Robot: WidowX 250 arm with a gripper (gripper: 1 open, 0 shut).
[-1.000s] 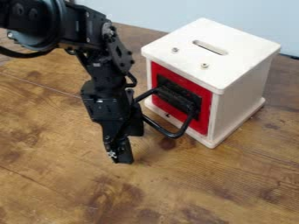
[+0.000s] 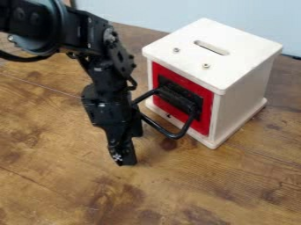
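Observation:
A black robot arm reaches down from the upper left, its gripper (image 2: 123, 148) low over the wooden tabletop, just left of a white wooden box (image 2: 223, 61). The box has a red front panel (image 2: 205, 123) with a black metal piece on it, and a black looped bar (image 2: 174, 134) sticks out from it toward the gripper. Whether the fingers are open or shut, or touch the bar, I cannot tell.
The wooden surface (image 2: 70, 189) is clear in front and to the left. A pale wall (image 2: 141, 13) runs along the back.

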